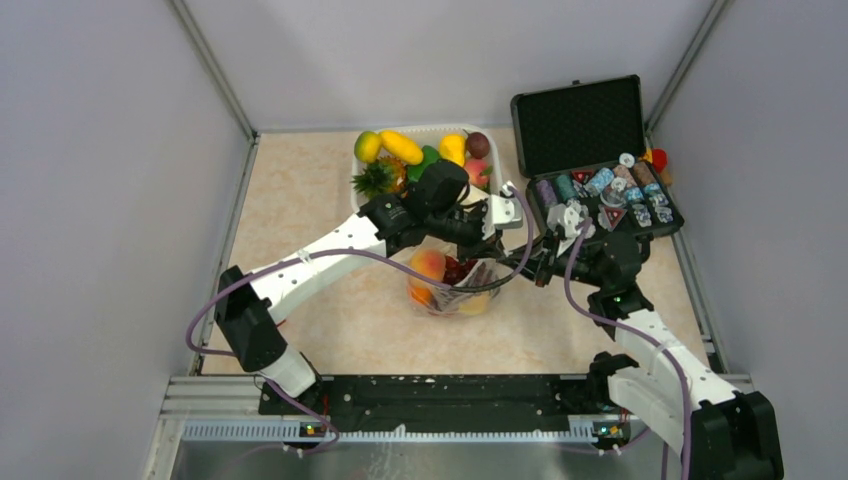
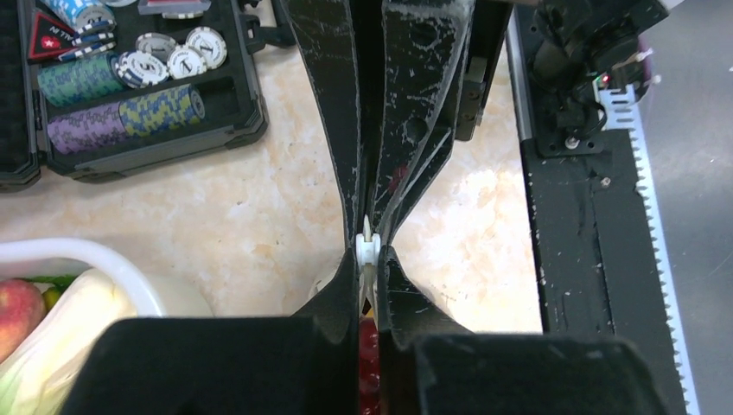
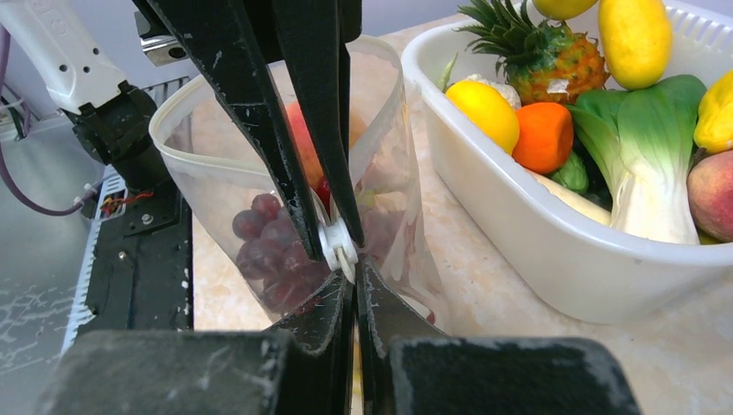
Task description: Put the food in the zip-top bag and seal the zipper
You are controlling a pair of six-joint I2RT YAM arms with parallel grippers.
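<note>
The clear zip top bag (image 3: 199, 173) stands upright, holding grapes (image 3: 268, 251) and, in the top view, a peach (image 1: 428, 264) and other fruit. My left gripper and right gripper meet at its rim, at the white zipper slider (image 3: 335, 238). The right one is shut at the slider's tab; the left one is shut beside it, its fingers close round the slider. Whether either firmly holds it is hard to tell.
A white bin of produce (image 1: 360, 205) stands behind the bag, and an open poker chip case (image 1: 576, 120) at the back right. Bare table lies at the left and front.
</note>
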